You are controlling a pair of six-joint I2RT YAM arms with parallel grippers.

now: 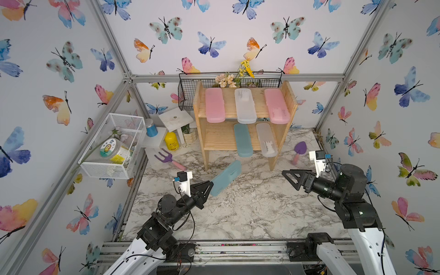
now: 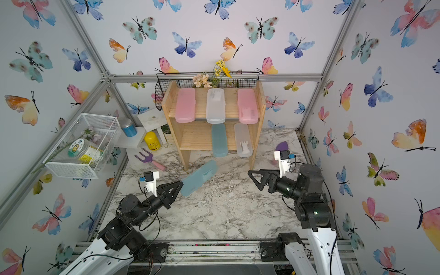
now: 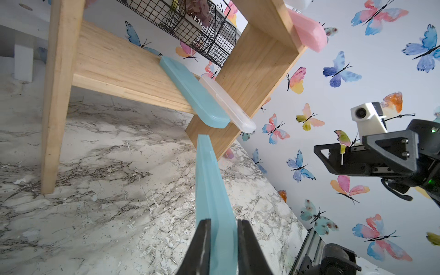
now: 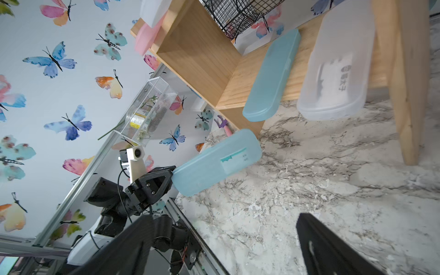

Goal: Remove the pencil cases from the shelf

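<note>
A blue pencil case point(image 1: 226, 178) is clear of the shelf, tilted above the table, its near end gripped by my left gripper. Another blue case point(image 1: 243, 139) and a clear one point(image 1: 267, 139) lie on the lower board of the wooden shelf point(image 1: 215, 137). On the top board rest a pink case point(image 1: 215, 105), a clear white case point(image 1: 245, 105) and a second pink case point(image 1: 277, 105). All of these poke out past the front edge. To the right, my right gripper point(image 1: 292, 178) stands open and empty over the table.
A purple trowel point(image 1: 299, 149) lies right of the shelf, a purple fork point(image 1: 169, 159) to its left. A yellow bottle point(image 1: 171, 141) and a white wire basket point(image 1: 110, 151) stand on the left. The front middle of the marble table point(image 1: 247, 210) is bare.
</note>
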